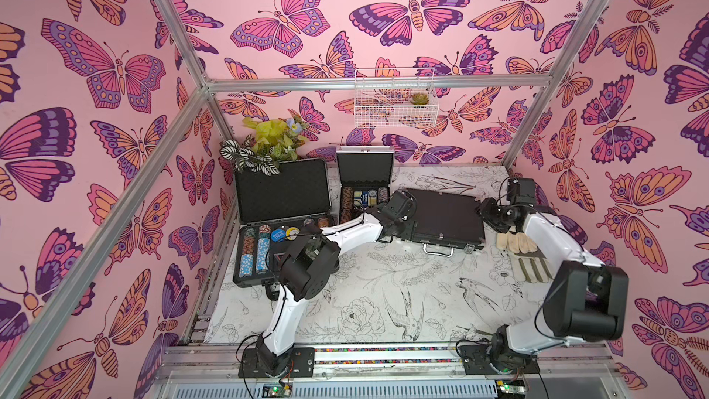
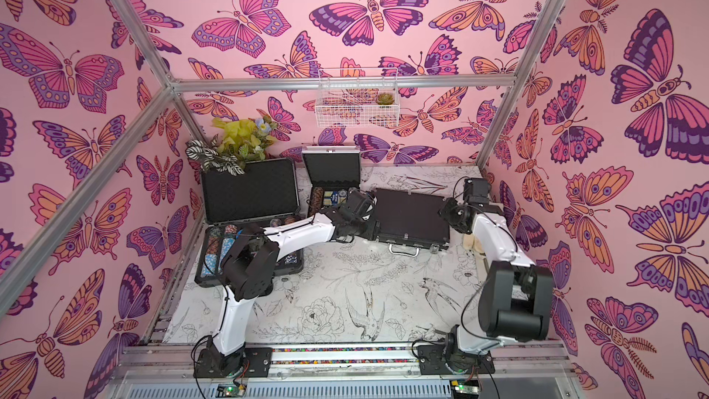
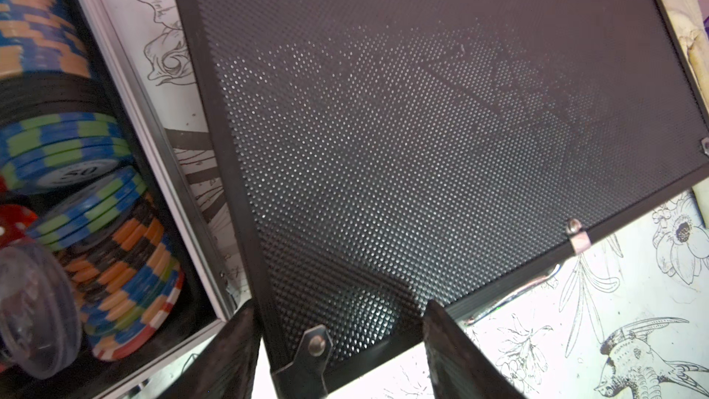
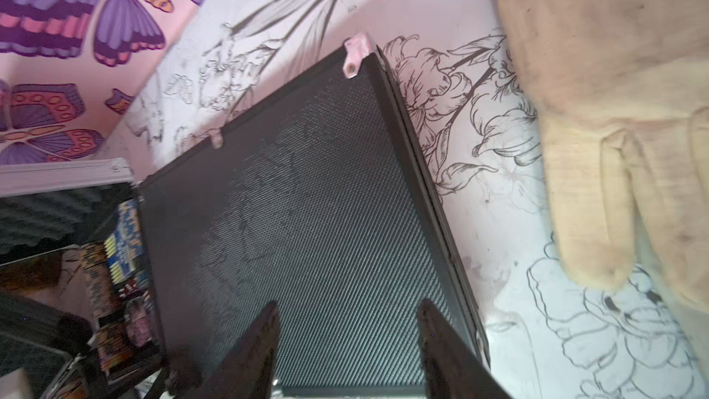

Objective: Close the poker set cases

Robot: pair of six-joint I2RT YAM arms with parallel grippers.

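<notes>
A black case [image 1: 445, 219] with a shut lid lies right of centre, its metal handle [image 1: 438, 251] toward the front. My left gripper is open over that case's front left corner, by a metal corner piece [image 3: 313, 343]. At the right side, my right gripper stands part open above the lid, nothing between its fingers. A large case [image 1: 283, 190] at the left has its lid raised, with chips and discs inside. Between them a small case [image 2: 333, 168] also stands with its lid up, showing chips and cards; my left arm partly covers its front.
Pale gloves [image 4: 591, 177] lie right of the shut case. Flowers [image 1: 277, 140] stand behind the large case's lid, and a wire basket [image 1: 395, 107] hangs on the back wall. Free room lies across the table's front middle [image 1: 413, 303].
</notes>
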